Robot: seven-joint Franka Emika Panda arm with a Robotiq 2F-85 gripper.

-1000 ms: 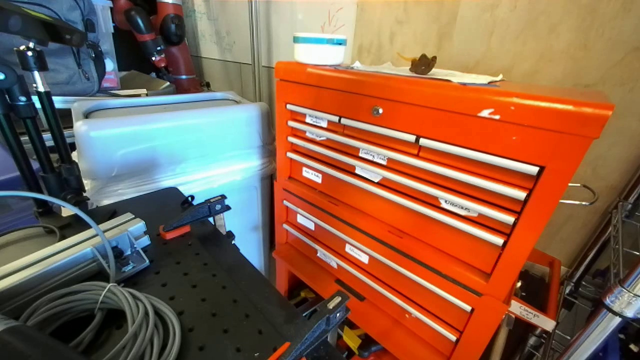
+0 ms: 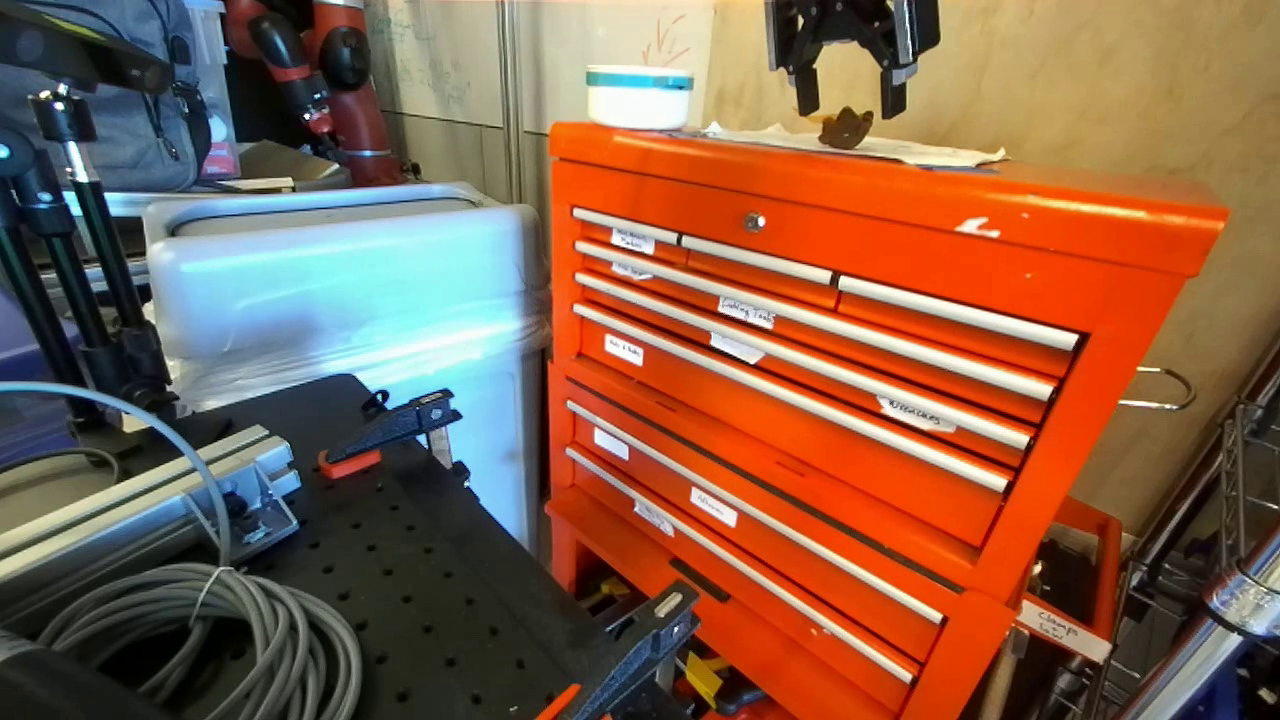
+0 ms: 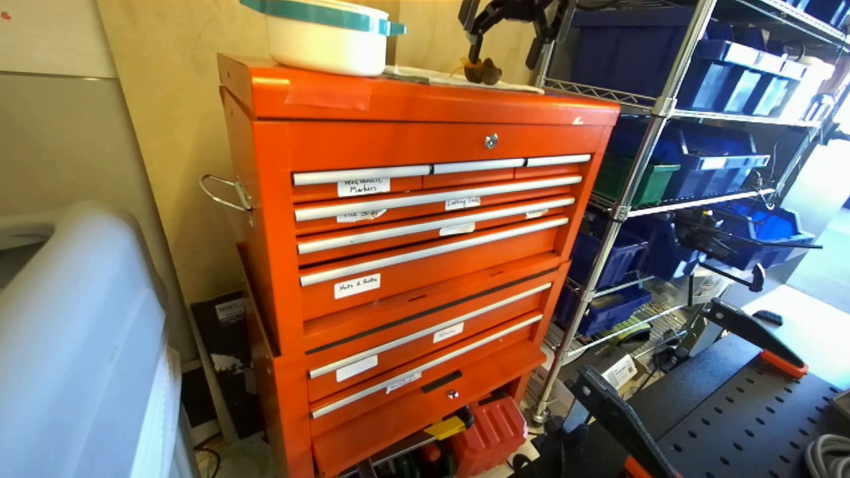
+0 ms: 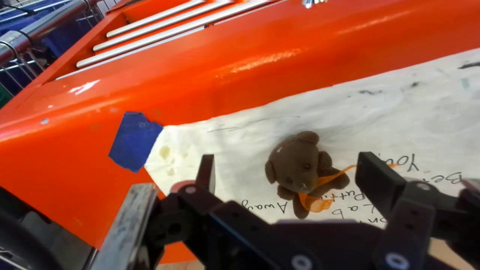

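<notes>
A small brown teddy bear (image 4: 294, 162) with an orange ribbon (image 4: 319, 202) lies on a sheet of white paper (image 4: 243, 135) on top of the red tool chest (image 4: 216, 90). In the wrist view the bear shows between and slightly beyond the spread fingertips of my gripper. The gripper is open. Exterior view 1 has the gripper (image 2: 847, 98) low over the chest top, its fingertips around the height of the bear (image 2: 846, 128). From the second exterior view, the bear (image 3: 483, 72) appears nearer the left finger; whether they touch, I cannot tell.
A white tub with a teal rim (image 2: 639, 98) stands at the other end of the chest top. Blue tape (image 4: 135, 141) holds the paper's corner. Wire shelving with blue bins (image 3: 717, 159) rises beside the chest. The chest top's front strip is bare.
My gripper has come into view from above, over the bear, where one second ago it was out of the frame. The bear's place on the paper looks the same.
</notes>
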